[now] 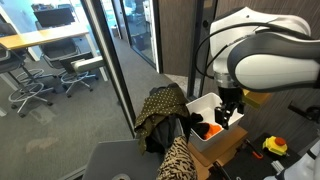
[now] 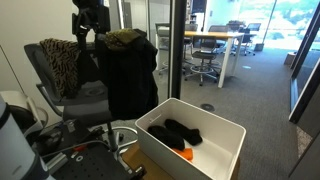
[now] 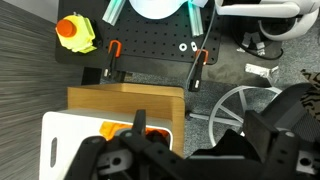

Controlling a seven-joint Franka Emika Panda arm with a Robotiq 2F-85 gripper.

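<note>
My gripper shows at the bottom of the wrist view, its dark fingers standing wide apart with nothing seen between them. In exterior view 1 the gripper [image 1: 231, 114] hangs in front of the white bin [image 1: 202, 103]. Exterior view 2 shows that bin [image 2: 225, 128] on the floor side of the table, holding dark items [image 2: 183, 132] and an orange thing [image 2: 184, 154]. The wrist view has the bin [image 3: 62, 150] at lower left, the orange thing [image 3: 113, 130] partly hidden by the gripper.
A dark chair carries a spotted cloth [image 1: 160, 112] and a leopard-patterned cloth [image 1: 178, 160]. By the arm's base are a yellow-and-red button [image 3: 72, 32] and a black perforated plate [image 3: 150, 45]. A dark post [image 2: 177, 50] stands behind the bin.
</note>
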